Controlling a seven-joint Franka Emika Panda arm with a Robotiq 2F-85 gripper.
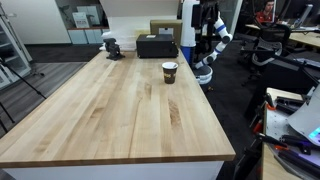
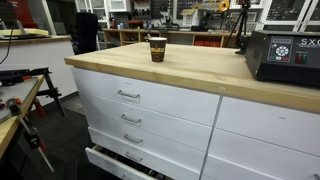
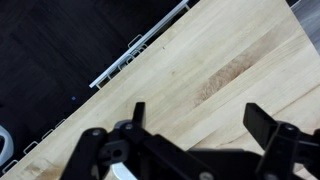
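A brown paper cup stands upright on the wooden worktop, towards its right side. The same cup shows near the counter's edge in the second exterior view. My gripper is open above the wood in the wrist view, its two black fingers wide apart and only bare tabletop between them. A small white patch peeks out at the bottom edge there, mostly hidden by the gripper; I cannot tell for sure what it is.
A black boxy device sits at the worktop's far end, with a dark machine to its left. Below the counter, the lowest drawer is pulled out. Much of the worktop's middle and near part is clear.
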